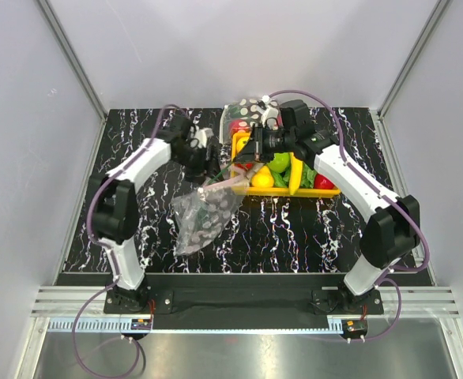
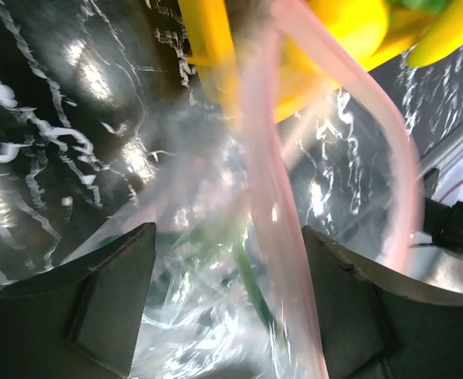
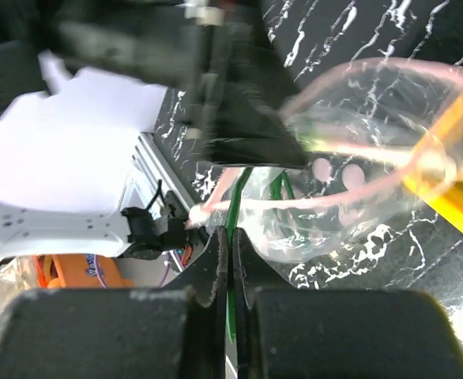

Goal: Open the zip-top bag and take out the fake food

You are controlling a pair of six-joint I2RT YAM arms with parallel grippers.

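Note:
The clear bag point(image 1: 208, 217) with its pink zip rim hangs near the middle of the table, mouth spread apart; in the right wrist view its rim point(image 3: 318, 204) forms a loop. My left gripper point(image 1: 205, 167) is at the mouth, fingers apart, with bag film point(image 2: 192, 292) and a strip of pink rim point(image 2: 267, 170) showing between them. My right gripper is shut on a thin green stalk point(image 3: 235, 205) leading toward the bag mouth. More green point(image 3: 281, 186) shows behind the clear film. The stalk's far end is hidden by the left gripper.
A yellow bin point(image 1: 326, 193) stands just right of the bag, holding a banana point(image 1: 295, 174), a lemon point(image 1: 262, 177), green pieces and a red one point(image 1: 324, 181). Another spotted clear bag point(image 1: 243, 110) lies behind it. The table's left side is mostly clear.

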